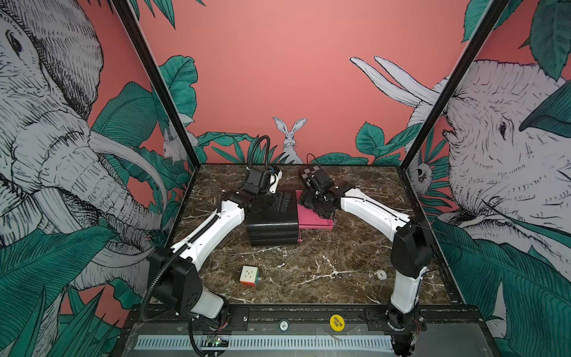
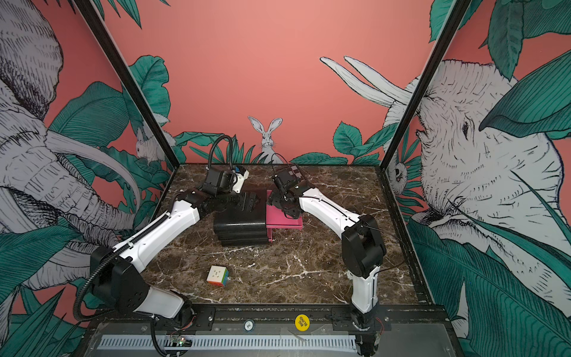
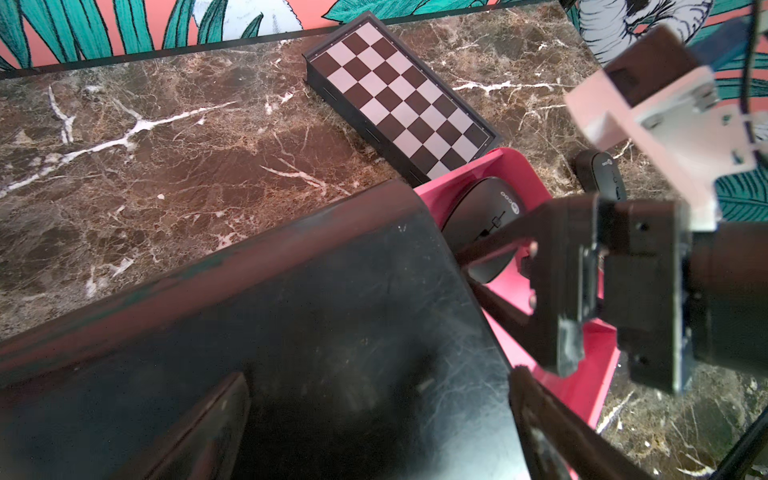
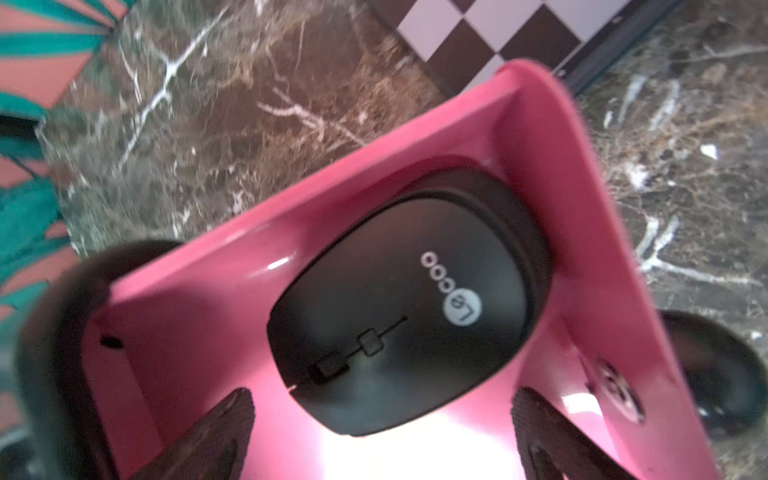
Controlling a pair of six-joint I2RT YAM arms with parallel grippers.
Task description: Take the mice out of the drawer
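A black mouse [image 4: 400, 312] lies inside the open pink drawer [image 4: 312, 188], against its far corner in the right wrist view. My right gripper is open just over the drawer, its fingertips on either side of the mouse's near end with nothing gripped. The drawer sticks out from the black cabinet [image 1: 272, 229]. Above the cabinet's top, my left gripper stands with its fingers wide apart and only the cabinet surface visible between them. A second black mouse [image 3: 601, 174] rests on the table outside the drawer.
A folded checkered board [image 3: 404, 96] lies behind the drawer, close to its far corner. Near the front left sits a puzzle cube [image 1: 249, 275]. The table's front middle and right are mostly clear.
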